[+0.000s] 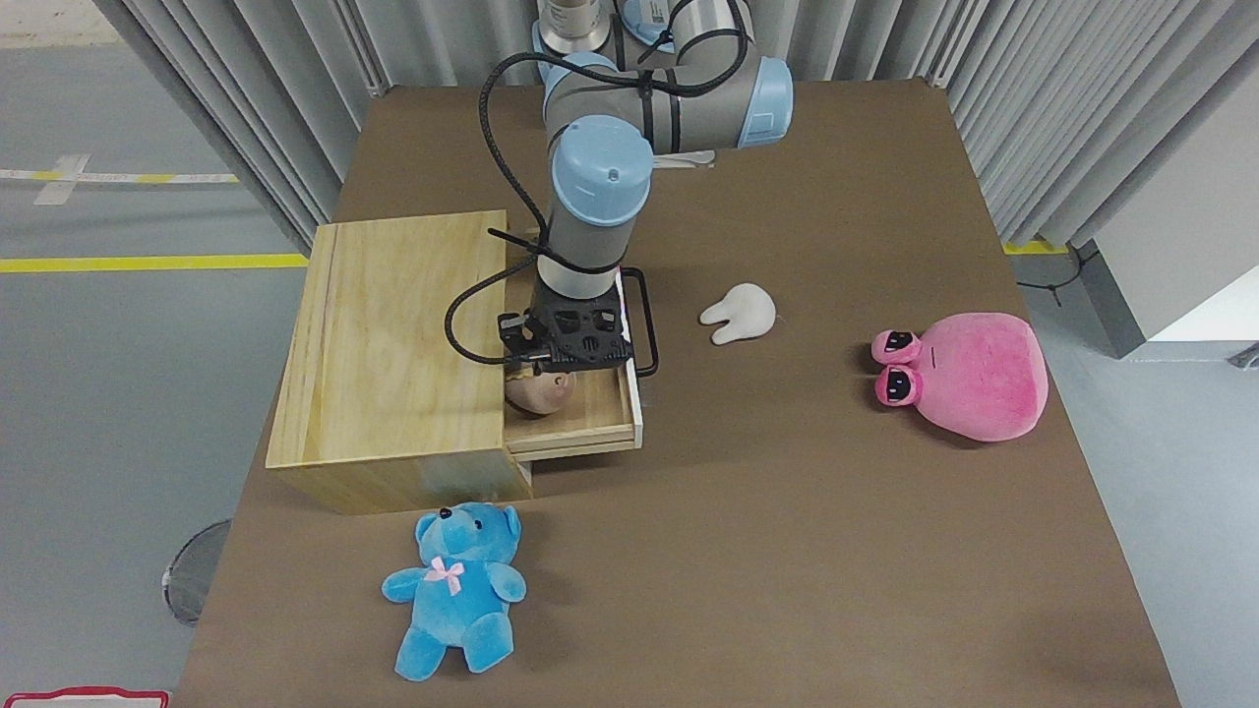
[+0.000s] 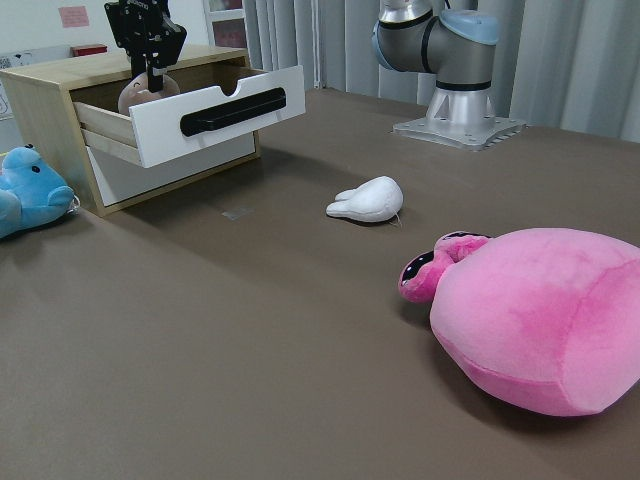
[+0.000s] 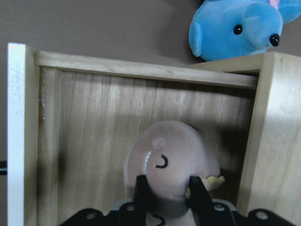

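Observation:
My gripper is shut on a pale pink plush toy [image 3: 164, 150], which has a closed-eye face and sits down inside the open drawer [image 3: 89, 132] of the wooden cabinet [image 1: 389, 342]. In the left view the toy [image 2: 135, 97] shows above the drawer's white front [image 2: 165, 135], under the black gripper. The front view shows only part of the toy [image 1: 537, 395], beneath the gripper body.
A blue bear [image 1: 454, 602] lies on the table in front of the cabinet. A small white plush [image 1: 744, 309] and a pink plush [image 1: 974, 378] lie to the right, with bare table [image 1: 826, 531] around them.

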